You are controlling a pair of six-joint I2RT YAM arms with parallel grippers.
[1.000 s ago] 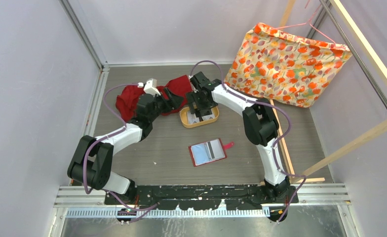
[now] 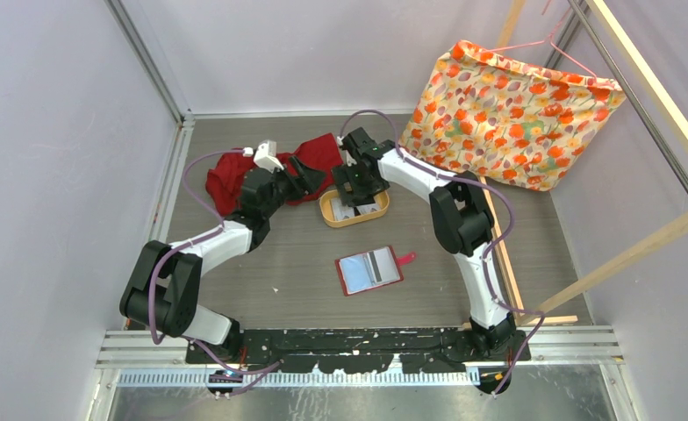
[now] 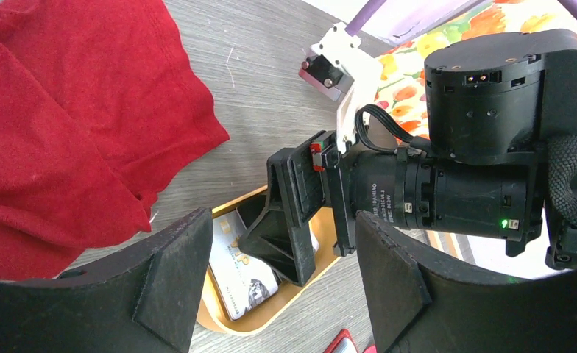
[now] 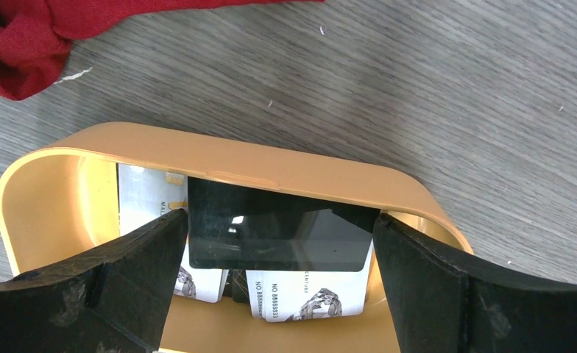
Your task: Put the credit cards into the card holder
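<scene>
My right gripper reaches down into an oval yellow tray [image 4: 271,332]. It is open, its fingertips near the two ends of a black card [image 4: 282,235]. Beneath that card lie white cards [image 4: 315,296] with printed text and a picture; the fingers hide parts of them. My left gripper [image 2: 312,178] hangs to the left of the tray, part open with nothing between its fingers. In the top view the card holder [image 2: 369,269] lies opened flat in front of the tray, with clear sleeves, a red edge and a pink tab.
A crumpled red cloth [image 3: 87,125] lies behind the left gripper, left of the tray. Flowered fabric [image 2: 512,114] hangs at the back right beside wooden bars. Bare grey table [image 2: 297,272] surrounds the card holder.
My right gripper has shifted slightly over the tray. The left arm, tray and card holder look the same in the top view.
</scene>
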